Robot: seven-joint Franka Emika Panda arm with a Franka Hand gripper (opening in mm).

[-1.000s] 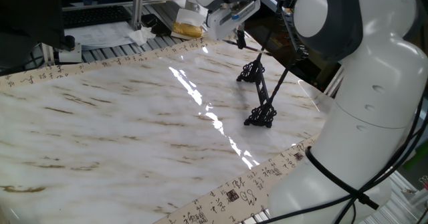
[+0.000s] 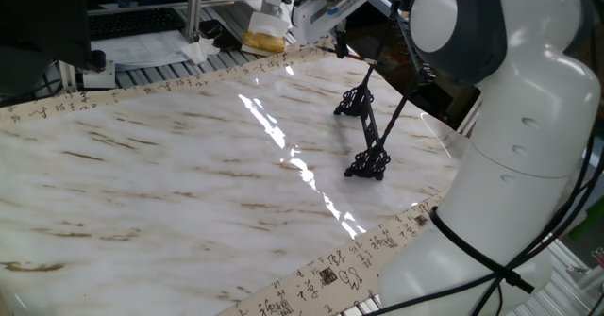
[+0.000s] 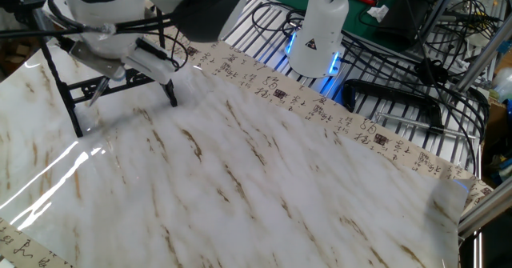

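Observation:
A black stand (image 2: 370,127) with ornate feet, a low crossbar and slanting uprights is on the marbled tabletop (image 2: 179,174). In the second exterior view, the stand's crossbar (image 3: 132,80) and legs show partly behind the hand. My gripper (image 2: 341,48) hangs at the far side of the stand, close to its uprights in the first view. From the other side, the gripper (image 3: 98,92) appears in front of the crossbar; contact cannot be made out. Only one narrow finger shows clearly, so its opening and anything held are unclear.
A yellow-and-white object (image 2: 265,35) lies beyond the far table edge, near papers (image 2: 142,52) and a keyboard (image 2: 137,22). My arm's white base (image 3: 314,52) and a black clamp (image 3: 392,100) stand beyond the patterned border. Most of the tabletop is bare.
The arm and hand have shifted slightly, with the hand a little higher now than about a second ago. The black stand has stayed where it was.

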